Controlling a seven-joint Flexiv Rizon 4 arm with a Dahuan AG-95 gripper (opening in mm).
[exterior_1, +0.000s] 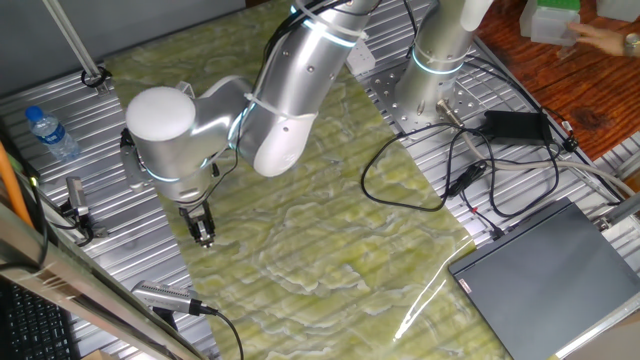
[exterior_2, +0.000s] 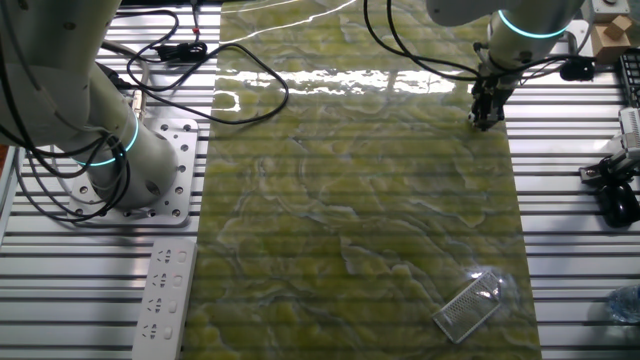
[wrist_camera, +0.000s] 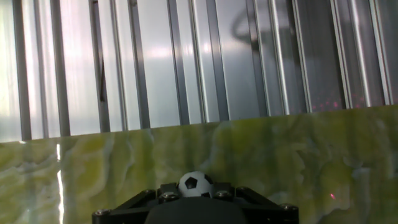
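Observation:
A small black-and-white soccer ball (wrist_camera: 191, 182) sits between the fingertips at the bottom of the wrist view, and my gripper appears shut on it. Exterior view 1 has the gripper (exterior_1: 205, 241) pointing down over the left edge of the green marbled mat (exterior_1: 320, 240). From the opposite side, exterior view 2 places the gripper (exterior_2: 485, 122) near the mat's right edge, where the ball is too small to make out. A flat metal grater (exterior_2: 469, 306) lies on the mat's lower right in that view, well apart from the gripper.
Ribbed metal table surrounds the mat. A microphone-like silver device (exterior_1: 165, 297), a water bottle (exterior_1: 52, 134) and a laptop (exterior_1: 550, 285) stand around it; a black cable loop (exterior_1: 365, 180) crosses one edge. The mat's middle is clear. A person's hand (exterior_1: 597, 40) shows at upper right.

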